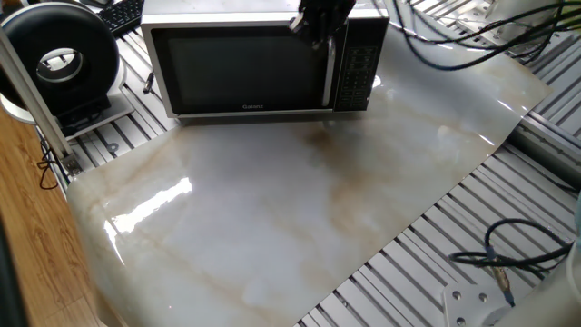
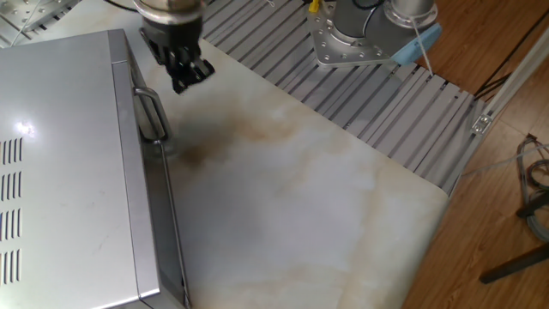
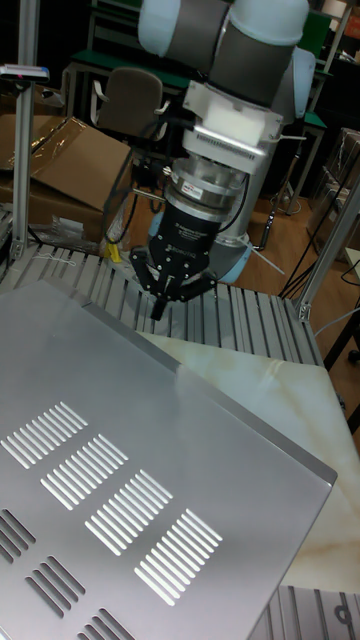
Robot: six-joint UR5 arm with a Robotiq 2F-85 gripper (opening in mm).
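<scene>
A silver microwave (image 1: 263, 16) with a dark glass door stands at the back of the sheet, its door shut. Its upright door handle (image 1: 329, 73) is on the right of the door, beside the dark control panel (image 1: 360, 68). My black gripper (image 1: 310, 34) overlaps the top of the handle in exterior view 1. From the side, in exterior view 2, the gripper (image 2: 190, 79) hangs in front of the handle (image 2: 154, 112) with a gap between them. Nothing is visible in the gripper (image 3: 160, 307); how far its fingers are apart is unclear.
The marbled sheet (image 1: 245, 209) before the microwave is bare. A black ring-shaped object (image 1: 59, 64) stands to its left. Dark cables (image 1: 472, 64) hang to the right of the gripper. A metal frame post (image 1: 32, 82) rises at the left edge.
</scene>
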